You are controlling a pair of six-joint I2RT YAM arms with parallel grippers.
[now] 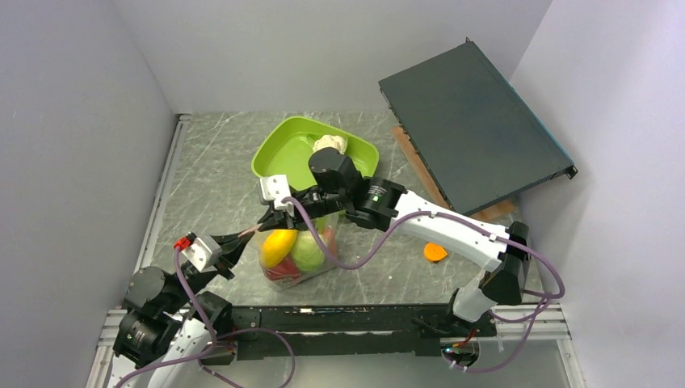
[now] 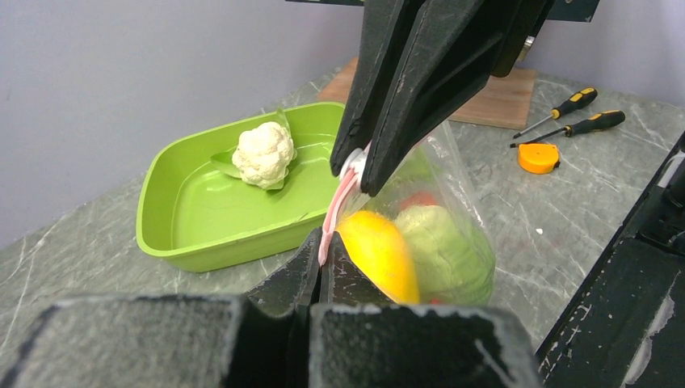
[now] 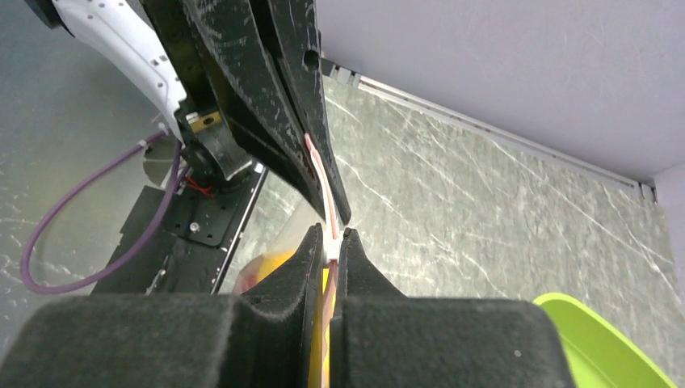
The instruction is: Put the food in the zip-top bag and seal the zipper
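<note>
The clear zip top bag (image 2: 464, 242) stands on the counter, a yellow item (image 2: 380, 250), a green cabbage-like item (image 1: 308, 252) and something red inside. My left gripper is shut on one end of its pink zipper strip (image 2: 331, 220). Just along that strip, my right gripper is shut on the small white slider (image 2: 355, 164). In the top view, the left gripper (image 1: 245, 234) and right gripper (image 1: 263, 225) are tip to tip, a short stretch of pink between them. Whether the strip is sealed behind the slider cannot be told.
A green tray (image 1: 279, 153) behind the bag holds a cauliflower (image 2: 263, 155). An orange tape measure (image 2: 538, 158) and two screwdrivers (image 2: 595, 123) lie to the right. A dark panel (image 1: 476, 121) covers the back right, above a wooden board (image 1: 420, 166).
</note>
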